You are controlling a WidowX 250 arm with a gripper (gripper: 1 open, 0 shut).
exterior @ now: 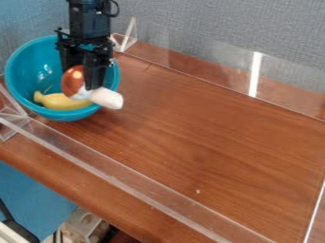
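Observation:
My black gripper [84,66] hangs over a teal bowl [28,59] at the upper left, shut on an object with a round red-orange part [74,82] and a pale white part [105,97]. The pale part sticks out to the lower right, over the bowl's rim. A yellow curved object [57,101], like a banana, lies inside the bowl. The gripper hides the back of the bowl's inside.
The wooden table [203,152] is bare to the right of the bowl. Clear plastic strips edge it at the back, front and left. A grey wall [229,28] stands behind.

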